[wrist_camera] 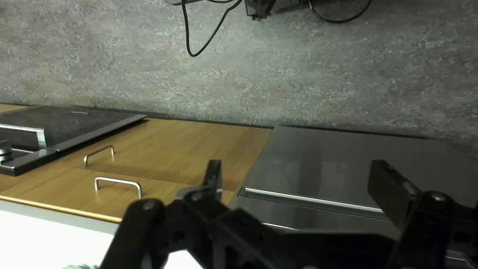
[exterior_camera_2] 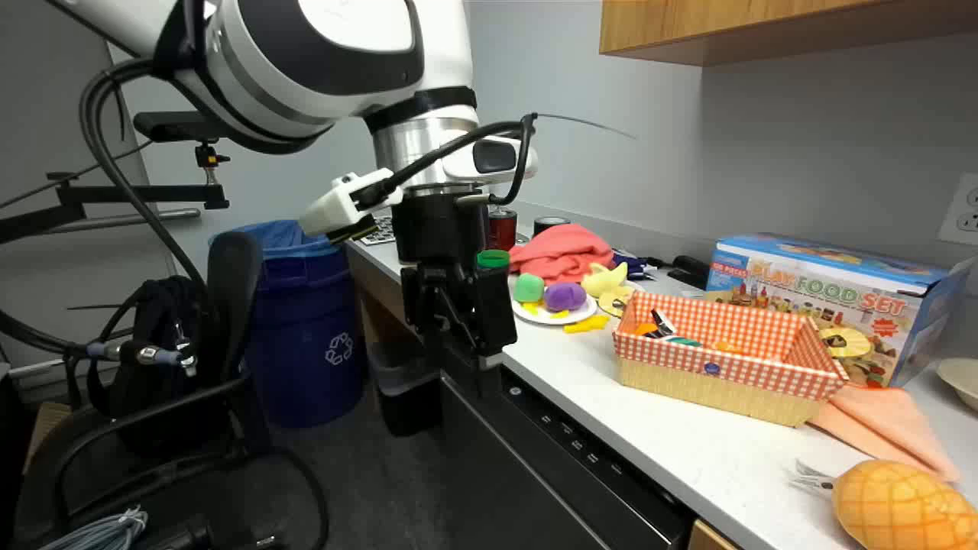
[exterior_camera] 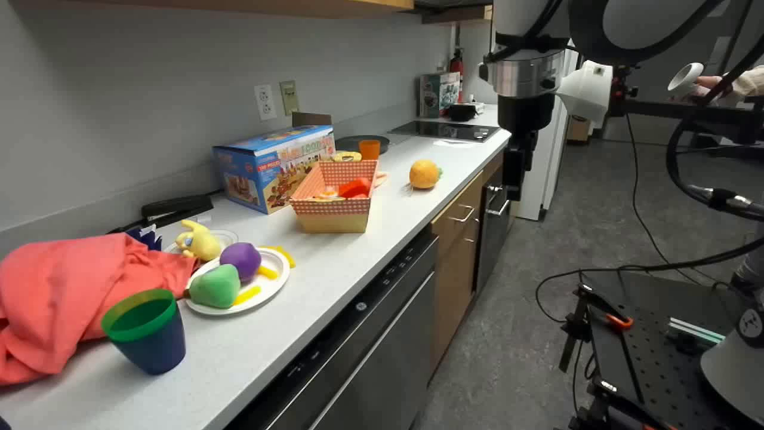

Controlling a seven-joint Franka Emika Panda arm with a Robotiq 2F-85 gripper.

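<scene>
My gripper is open, its two black fingers (wrist_camera: 388,190) wide apart with nothing between them. It hangs pointing down over the floor side of the counter, clear of every object. On the counter, a white plate (exterior_camera: 277,283) holds a green pear (exterior_camera: 216,286), a purple toy fruit (exterior_camera: 241,260) and yellow strips. A yellow toy (exterior_camera: 200,242) lies just behind it. The checkered basket (exterior_camera_2: 701,393) has several toy foods inside, including a red piece (exterior_camera: 354,187). Farther along lies an orange pineapple-like toy (exterior_camera_2: 903,507).
A green-rimmed blue cup (exterior_camera: 147,333) stands near a red cloth (exterior_camera: 79,283). Behind the basket are a play food box (exterior_camera: 277,168) and an orange cup (exterior_camera: 369,149). The counter's front edge, dishwasher (exterior_camera: 387,351) and drawer handles (wrist_camera: 117,181) border the gripper's space.
</scene>
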